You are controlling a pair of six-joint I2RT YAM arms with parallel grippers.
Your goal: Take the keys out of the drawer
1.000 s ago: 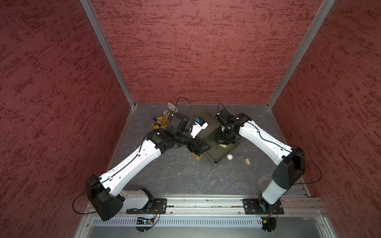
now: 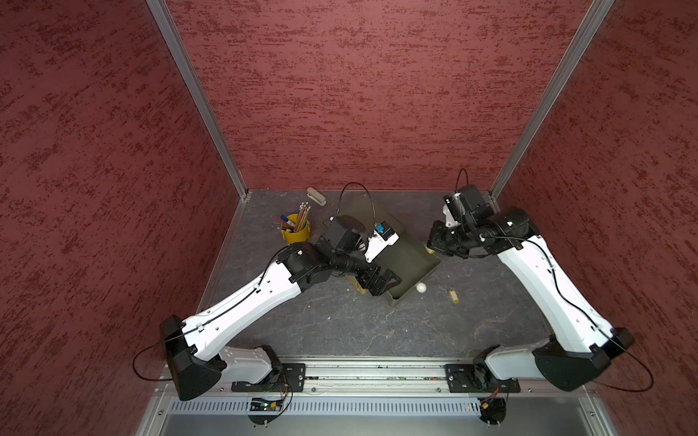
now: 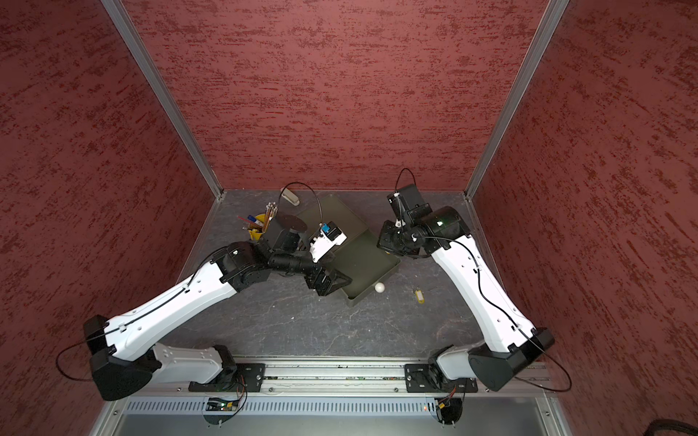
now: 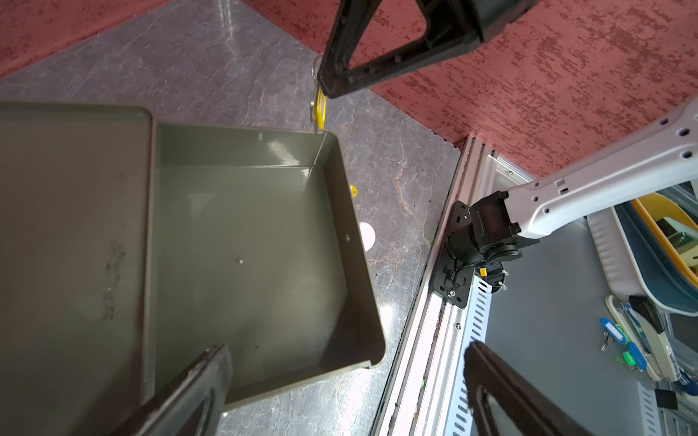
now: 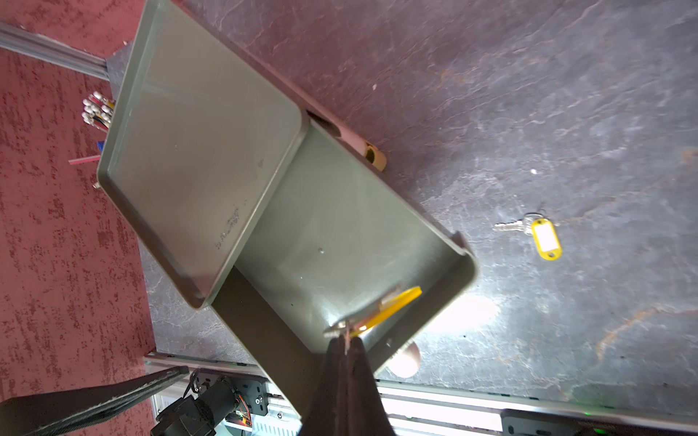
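My right gripper is shut on a key with a yellow tag (image 5: pixel 391 308), which hangs from its fingertips. In the top left view this gripper (image 2: pixel 434 245) stands high at the drawer's right side; in the left wrist view the tag (image 4: pixel 320 109) shows near a drawer corner. The grey-green drawer (image 4: pixel 240 225) lies pulled out, its visible inside empty. Another key with a yellow tag (image 5: pixel 545 238) lies flat on the table to the drawer's right. My left gripper is open, its fingers wide apart with nothing between them, near the drawer's left side.
A white ball (image 2: pixel 421 287) rests against the drawer's front edge. Pencils and pens stand in a yellow cup (image 2: pixel 296 235) at the back left, with a pale oblong object (image 2: pixel 315 195) behind. Open table surface (image 2: pixel 501 298) lies to the right.
My right gripper has lifted the key out of the drawer, moving up and right; the key has swung as it hangs. My left gripper has shifted slightly right.
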